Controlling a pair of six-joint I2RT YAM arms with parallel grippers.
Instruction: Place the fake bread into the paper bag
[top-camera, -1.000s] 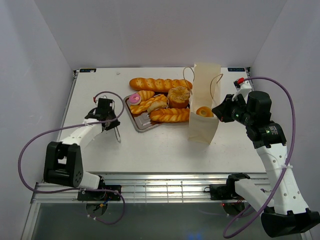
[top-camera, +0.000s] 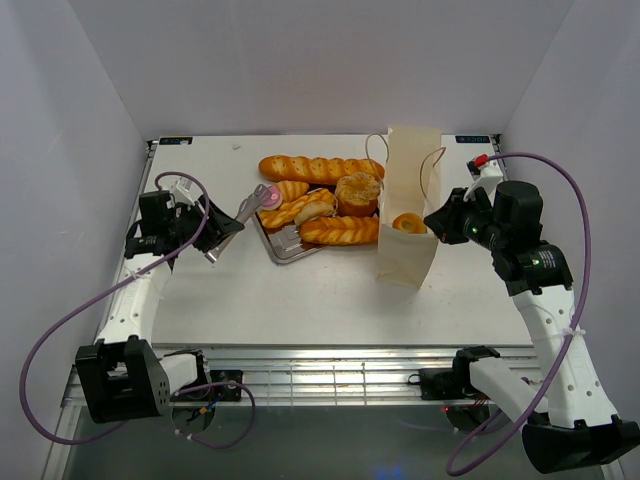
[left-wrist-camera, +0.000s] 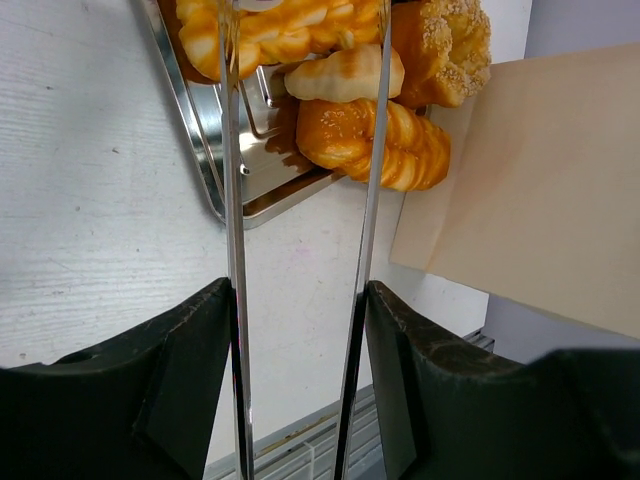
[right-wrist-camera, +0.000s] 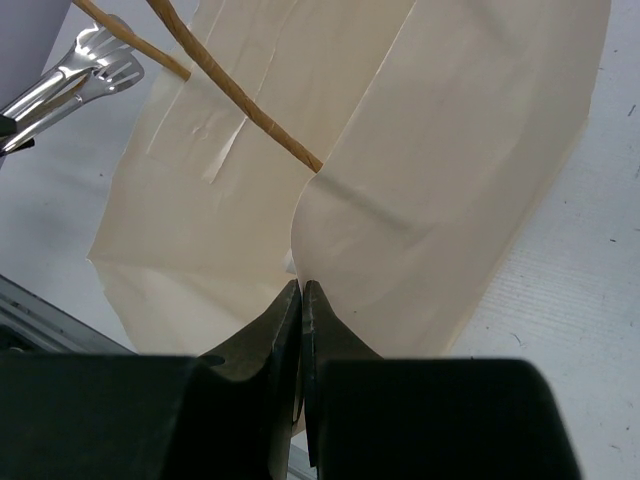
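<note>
In the top view my left gripper (top-camera: 212, 232) is closed around metal tongs (top-camera: 252, 203), whose tips reach over the left side of the bread tray. The left wrist view shows its fingers pressed against the outer sides of the two tong arms (left-wrist-camera: 371, 235), which are spread apart. On the tray lie a braided loaf (left-wrist-camera: 300, 35), a small roll (left-wrist-camera: 345, 76), a glossy loaf (left-wrist-camera: 370, 145) and a seeded round bread (left-wrist-camera: 445, 50). The upright paper bag (top-camera: 403, 265) has a ring-shaped bread (top-camera: 409, 223) inside. My right gripper is shut on the bag's edge.
Behind the tray's (top-camera: 285, 257) smaller breads lies a long loaf (top-camera: 315, 170). A pink-topped bread (top-camera: 270, 198) sits at the left end, by the tongs. Bag handles (top-camera: 425, 170) stand up above the opening. The table's front is clear.
My left gripper has swung to the left, and the tongs have turned from pointing nearly down to reaching over the tray's left side. Their arms have spread. The right gripper and the bag stay still.
</note>
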